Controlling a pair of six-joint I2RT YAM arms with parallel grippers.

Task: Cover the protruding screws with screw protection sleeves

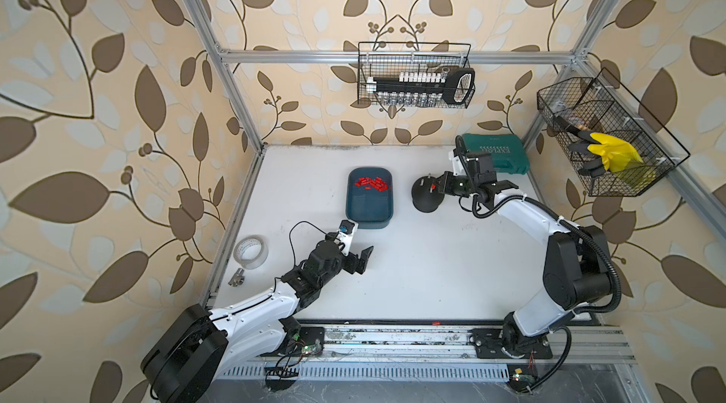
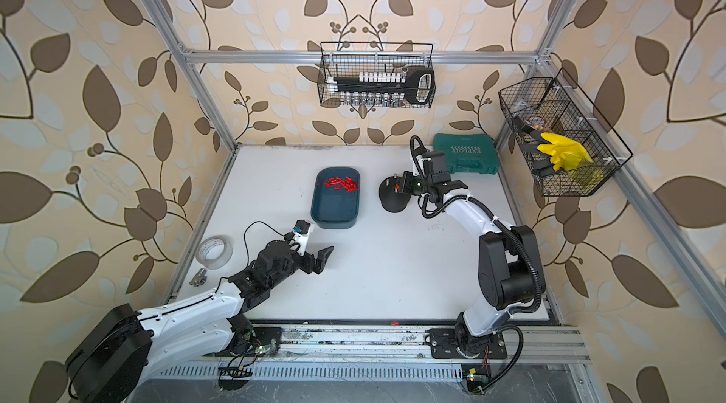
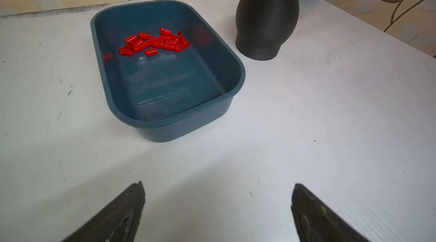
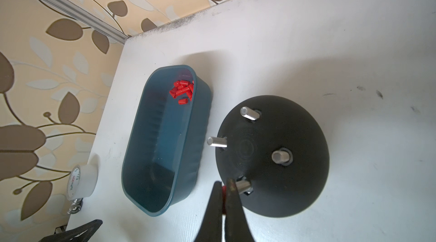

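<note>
A black domed fixture (image 4: 290,124) with protruding metal screws (image 4: 248,113) stands right of a teal tray (image 2: 335,221) that holds red sleeves (image 3: 154,43). My right gripper is at one screw on the fixture, its fingers closed together, with a bit of red showing at the tips, partly hidden by them; whether it is held cannot be told from the picture. The other screws seen in the right wrist view are bare metal. My left gripper stands open over empty table, short of the tray, with nothing between its fingers.
A green case (image 1: 499,149) lies at the back right. A tape roll (image 1: 251,251) and a small metal part lie at the left edge. Wire baskets hang on the back and right walls. The front middle of the table is clear.
</note>
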